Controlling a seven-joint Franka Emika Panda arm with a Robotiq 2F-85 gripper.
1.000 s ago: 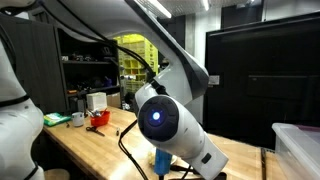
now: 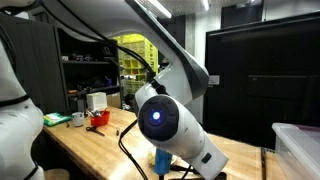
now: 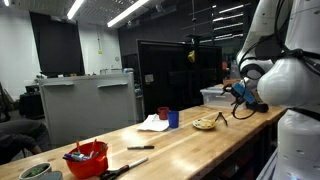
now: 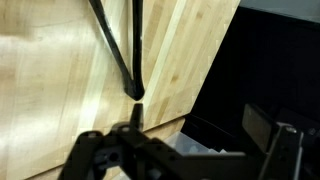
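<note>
In the wrist view my gripper stands open, its two dark fingers wide apart with nothing between them. Beyond the left finger (image 4: 122, 148), a black tool with two long arms (image 4: 137, 60) lies on the wooden table (image 4: 55, 95); its arms meet at a blunt end close to the table's edge. The right finger is over a dark area past that edge. In exterior view 1 the white arm hides much of the table, with a blue cup (image 2: 163, 162) partly visible beside it.
Exterior view 2 shows a red bowl of tools (image 3: 87, 163), a red mug (image 3: 163, 112), a white cloth (image 3: 153, 123) and a plate with yellowish contents (image 3: 206, 124). A clear bin (image 2: 298, 145) stands at the right. The table's front middle is mostly clear.
</note>
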